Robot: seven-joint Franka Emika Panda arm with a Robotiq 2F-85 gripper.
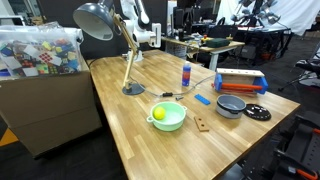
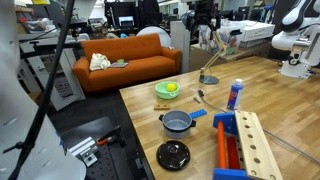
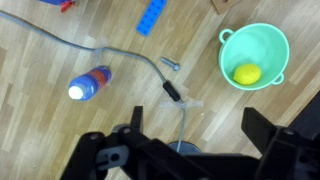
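Note:
My gripper hangs open above the table in the wrist view, its two dark fingers wide apart and nothing held between them. Ahead of it on the right is a light green bowl (image 3: 254, 42) with a yellow ball-like object (image 3: 247, 74) inside. A blue bottle (image 3: 90, 84) is off to the left. Near the top edge lies a small blue block (image 3: 151, 16). A grey pot (image 2: 177, 124) stands beside a black round lid (image 2: 173, 155) in exterior view 2. The small wooden piece (image 1: 201, 124) lies near the bowl.
A desk lamp (image 1: 100, 20) rises from the table, its base (image 1: 133, 89) near the bowl. A cable (image 3: 110, 50) runs across the wood. A red-and-blue rack with a wooden top (image 2: 258, 145) stands near the pot. Bare table (image 1: 160, 148) lies in front of the bowl.

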